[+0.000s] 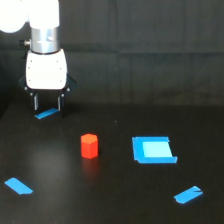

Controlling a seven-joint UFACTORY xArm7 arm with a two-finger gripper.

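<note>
At the upper left, my white gripper [47, 104] points down over the dark table, with its two fingers standing apart and nothing visible between them. A small red block [89, 146] stands on the table nearer the camera and to the right of the gripper, clear of it. To the right of the block lies a square with a blue border [139, 150] and a pale middle.
A strip of blue tape [46, 114] lies just below the gripper. Other blue strips mark the front left [18, 186] and the front right [188, 195]. The dark table between these things looks bare.
</note>
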